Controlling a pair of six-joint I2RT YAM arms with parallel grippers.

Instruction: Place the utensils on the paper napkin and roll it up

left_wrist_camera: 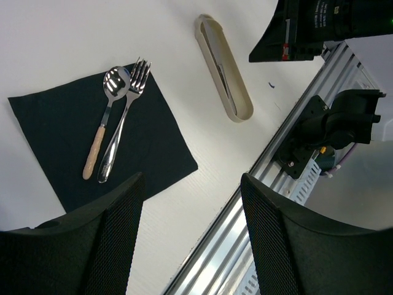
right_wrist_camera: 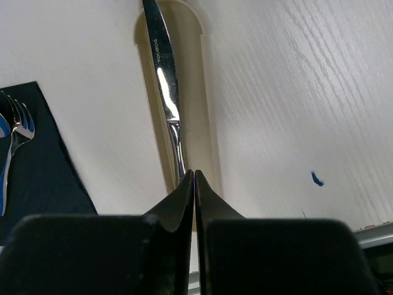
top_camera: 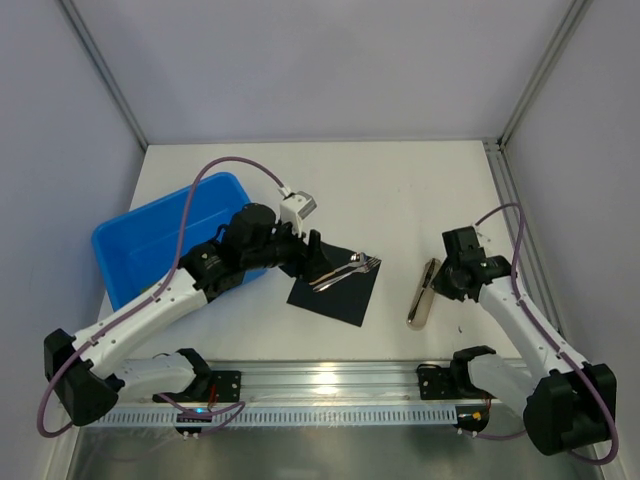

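Observation:
On the table lies a black napkin [top_camera: 340, 302], flat and unrolled, bearing a wooden-handled spoon [left_wrist_camera: 95, 150] and a metal fork [left_wrist_camera: 116, 143] side by side. To its right, a beige open-ended-looking tray [right_wrist_camera: 196, 92] holds a metal knife [right_wrist_camera: 164, 67], leaning along the tray's left wall. My right gripper is shut with nothing between its fingers; its tips hide the knife's handle end in the right wrist view. Above the napkin hangs my left gripper, open and empty.
A blue bin [top_camera: 138, 262] stands at the left of the table, partly behind the left arm. A metal rail [top_camera: 320, 370] runs along the front edge. The far half of the white table is clear except for the blue bin at its left. A small blue mark [right_wrist_camera: 317, 179] shows right of the tray.

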